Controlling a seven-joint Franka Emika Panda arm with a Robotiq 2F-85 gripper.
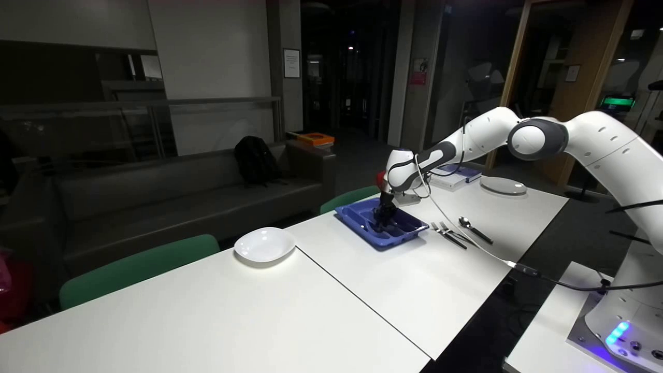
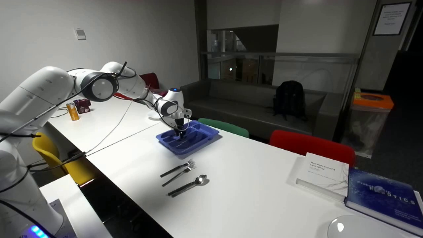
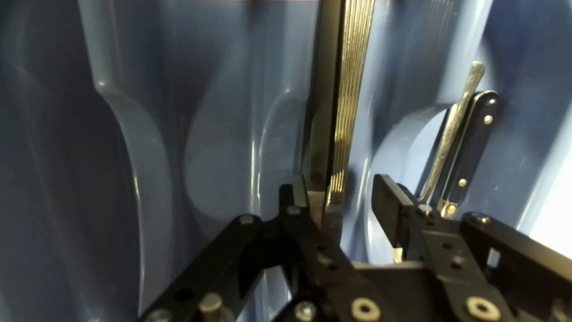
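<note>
My gripper is part open, its fingers down inside the blue cutlery tray. In the wrist view a dark strip-like piece of cutlery and a ribbed metal piece lie side by side in a middle compartment. Their near ends sit between my fingers, close to the left finger; a gap separates them from the right finger. Farther right, a thin metal handle and a black riveted handle rest in another compartment. My fingers hide the lower parts of these pieces.
Two forks and spoons lie on the table near the tray. A white bowl stands on the adjoining table. Books and a plate sit toward the other end. A cable hangs from the arm.
</note>
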